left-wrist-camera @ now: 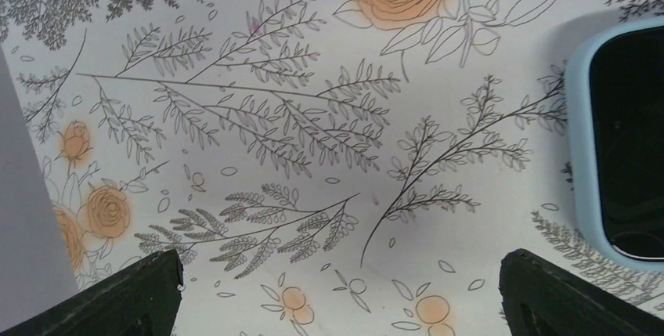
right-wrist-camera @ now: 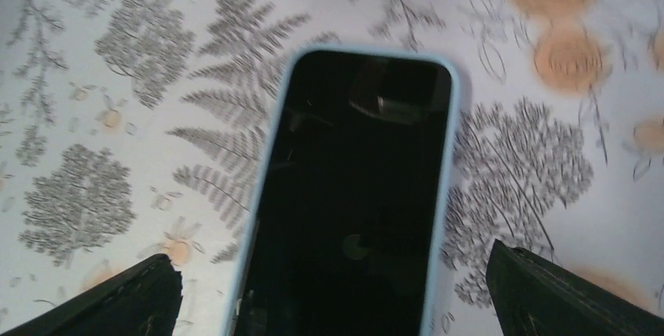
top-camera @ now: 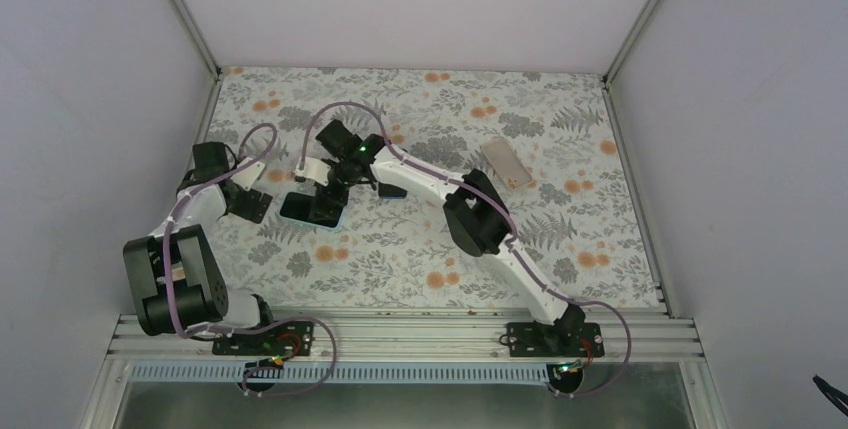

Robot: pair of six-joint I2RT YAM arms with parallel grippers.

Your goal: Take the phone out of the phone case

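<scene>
A black-screened phone with a light blue rim, the phone in its case, lies flat on the patterned surface at the left of the top view. My right gripper hangs over its right part, fingers open and nothing between them. In the right wrist view the cased phone runs from the middle to the bottom edge, between the two spread fingers. To the left of the phone, my left gripper stands open and empty. The left wrist view shows only one end of the cased phone, at its right side.
A second dark phone-shaped object lies partly hidden beneath my right arm. Farther right rests a flat, pale beige rectangular object. The far and right parts of the patterned surface are largely bare.
</scene>
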